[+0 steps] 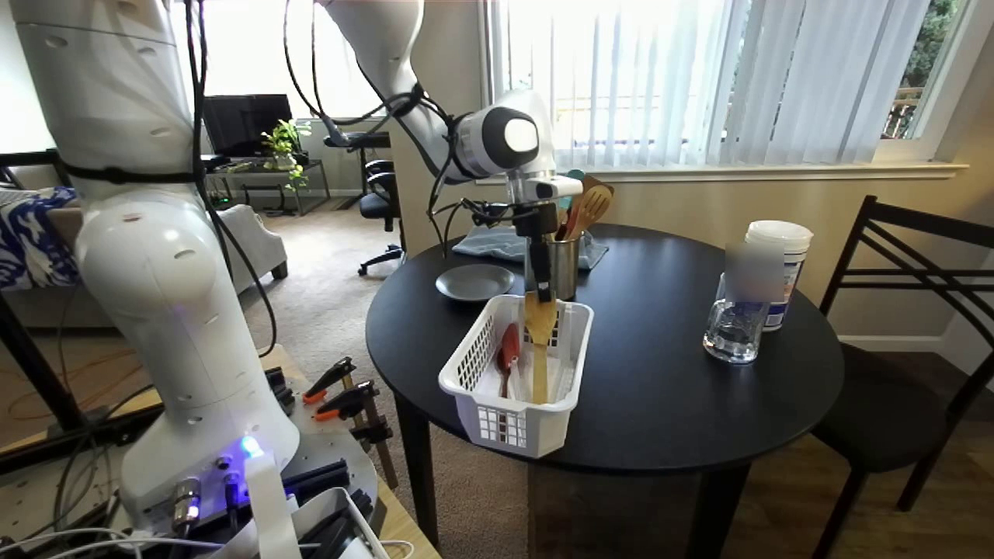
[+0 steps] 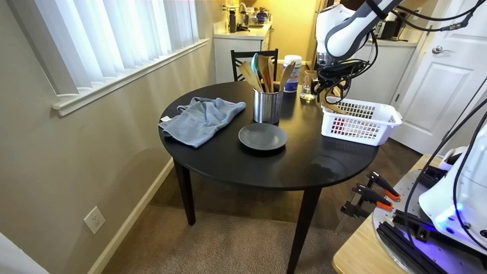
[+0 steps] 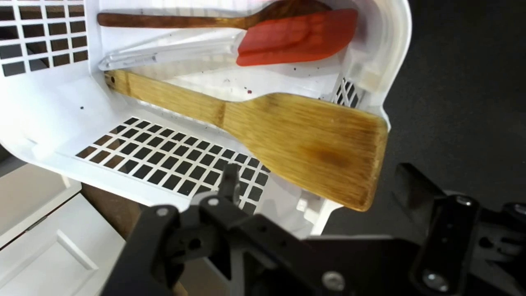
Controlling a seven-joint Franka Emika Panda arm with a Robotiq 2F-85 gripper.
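Note:
A wooden spatula leans in the white basket; its handle is down inside and its broad blade rests across the rim at one end. Also lying in the basket are a red spatula with a clear handle and a dark wooden spoon. My gripper is just above the blade end of the wooden spatula. In the wrist view the gripper has its fingers wide apart, one on each side near the blade's end, and they hold nothing.
Behind the basket stand a metal utensil holder full of utensils and a grey plate. A blue cloth lies by the window. A glass mug and white tub stand on the table's far side.

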